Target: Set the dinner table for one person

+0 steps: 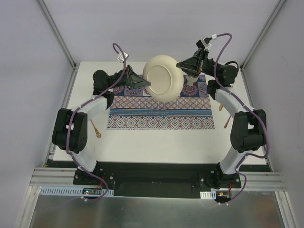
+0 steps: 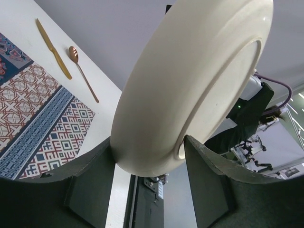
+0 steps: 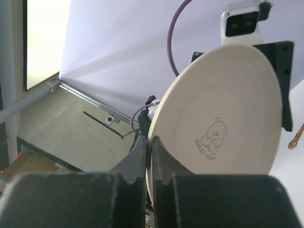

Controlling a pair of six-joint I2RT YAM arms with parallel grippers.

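A cream plate with a bear print is held nearly upright above the patterned placemat. My right gripper is shut on its rim, seen close in the right wrist view. My left gripper is at the plate's opposite rim; in the left wrist view the rim sits between its part-open fingers, and whether they grip it is unclear. A gold knife and a spoon lie beside the mat.
A pale cup stands at the back of the mat, partly hidden. Another golden utensil lies left of the mat. The front of the white table is clear.
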